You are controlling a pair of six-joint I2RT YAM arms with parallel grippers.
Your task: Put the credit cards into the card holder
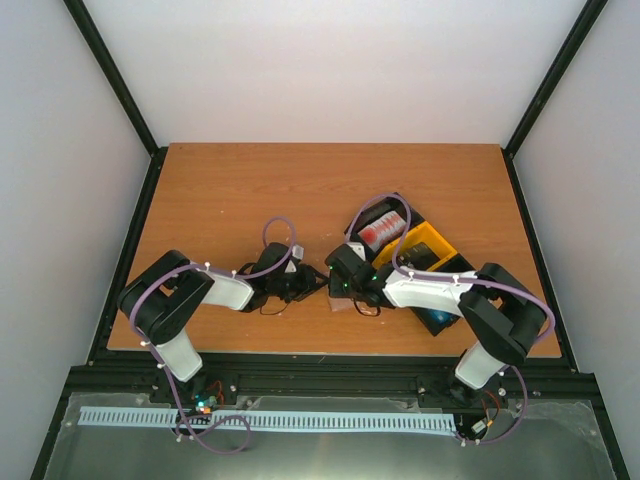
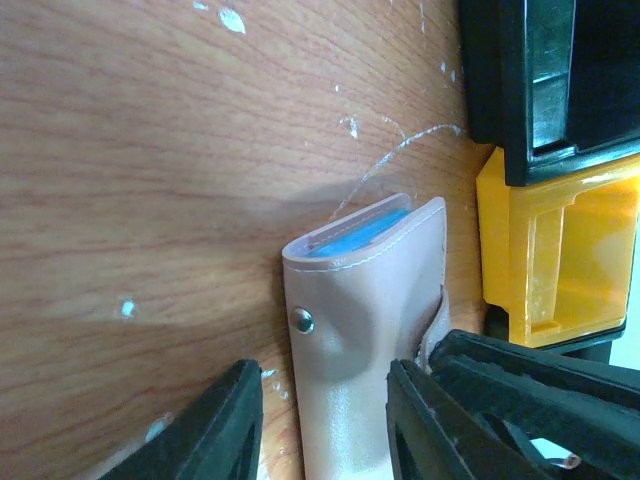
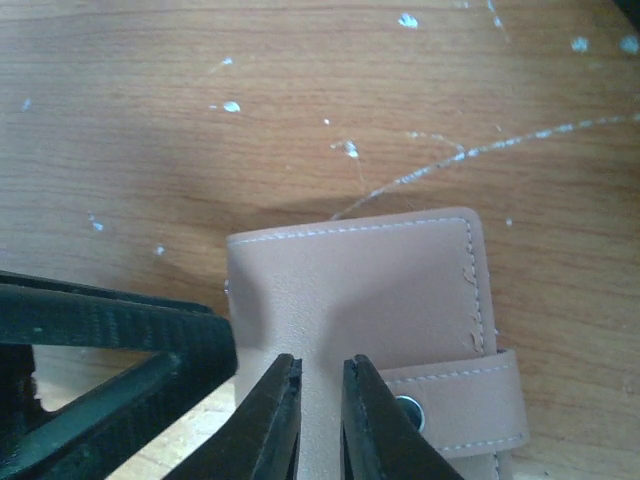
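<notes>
A pale pink card holder lies on the table with a blue card visible in its top slot; in the right wrist view its pink leather shows a snap strap. My left gripper is at the holder's left; in its wrist view the fingertips flank the near part of the holder, and what exactly is between them is unclear. My right gripper is over the holder, its fingers close together with a narrow gap, above the holder's face.
A black organizer with a yellow bin and red and blue contents lies at the right, beside the right arm. The wooden table is clear at the back left.
</notes>
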